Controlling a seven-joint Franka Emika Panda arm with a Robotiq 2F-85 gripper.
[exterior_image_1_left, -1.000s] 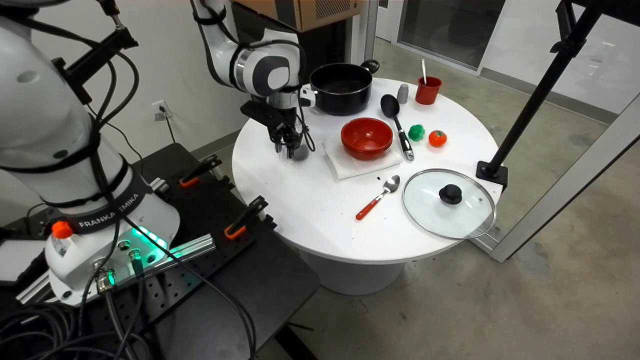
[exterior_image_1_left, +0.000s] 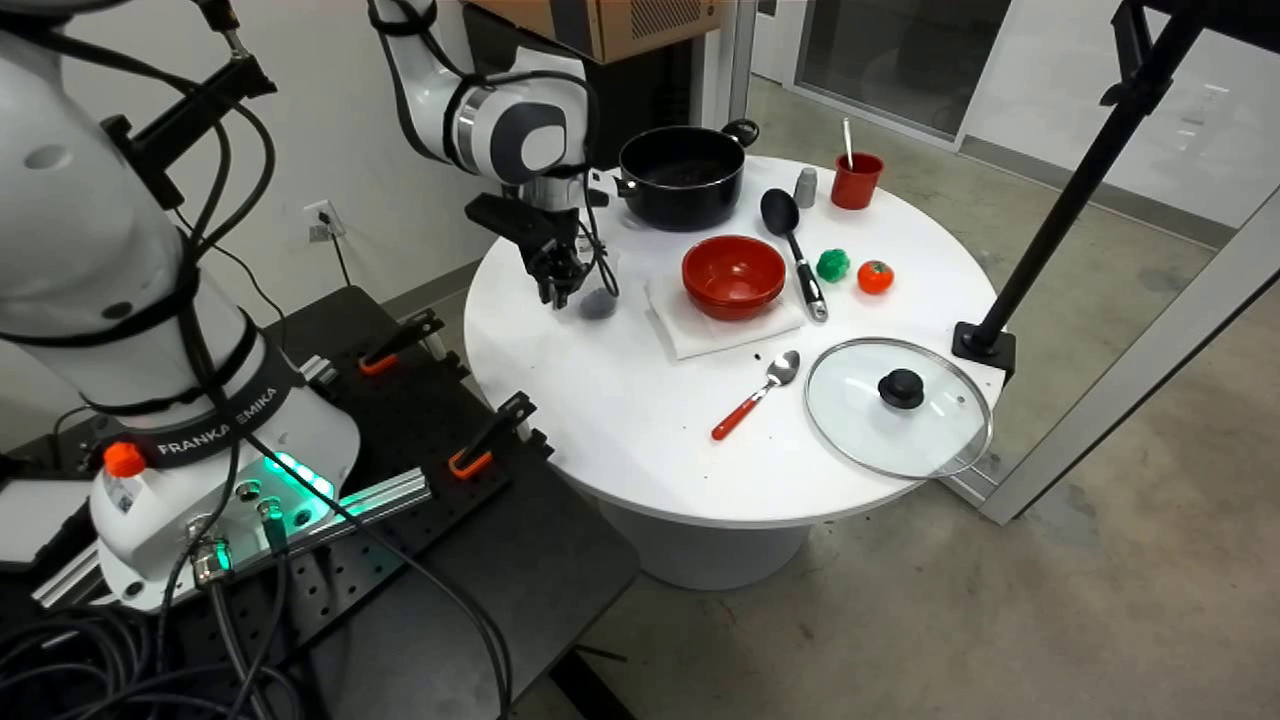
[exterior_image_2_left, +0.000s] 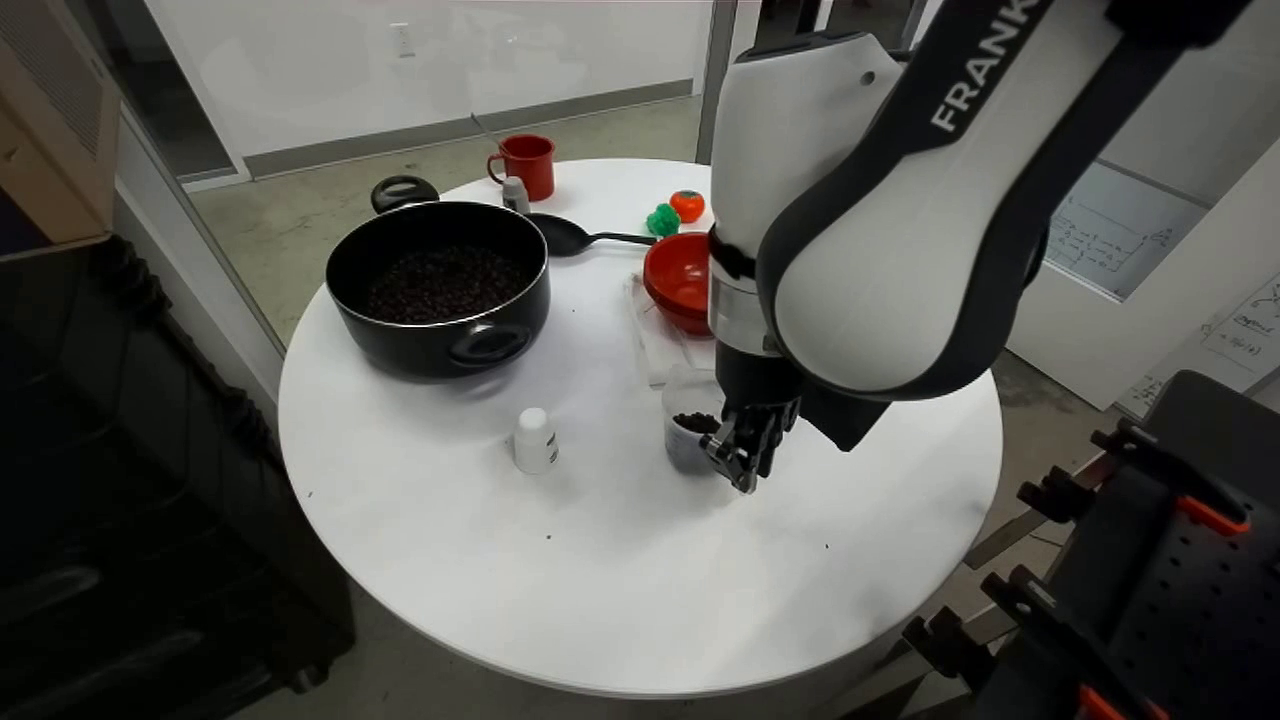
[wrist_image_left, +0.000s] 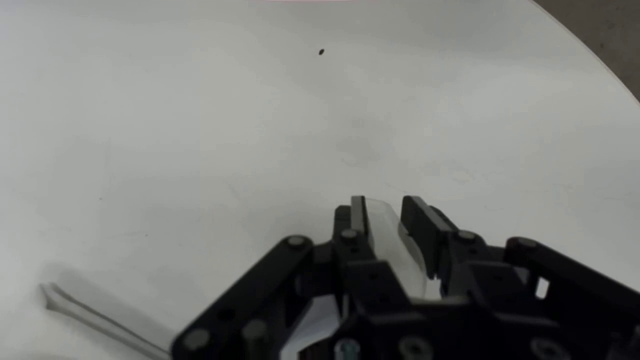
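Observation:
My gripper is low over the white round table (exterior_image_2_left: 528, 576), its two fingers apart. Something pale and see-through shows in the gap; the wrist view does not make clear what it is or whether the fingers touch it. In exterior view 2 the gripper (exterior_image_2_left: 746, 478) is right beside a clear cup (exterior_image_2_left: 687, 446) with dark beans (exterior_image_2_left: 696, 422) in it, overlapping its right side. A dark grey shape (exterior_image_1_left: 597, 304), apparently that cup, stands to the right of the gripper (exterior_image_1_left: 555, 294) in exterior view 1.
A black pot (exterior_image_2_left: 438, 342) of dark beans and a white bottle (exterior_image_2_left: 535, 442) stand left of the cup. Red bowls (exterior_image_1_left: 733, 276) on a cloth, a black ladle (exterior_image_1_left: 782, 216), a spoon (exterior_image_1_left: 758, 394) and a glass lid (exterior_image_1_left: 900, 420) occupy the rest. The table's near part is clear.
In exterior view 1 the arm and gripper have shifted a little left. The dark grey shape beside the gripper is also slightly further left and shows more clearly. The other things stand still.

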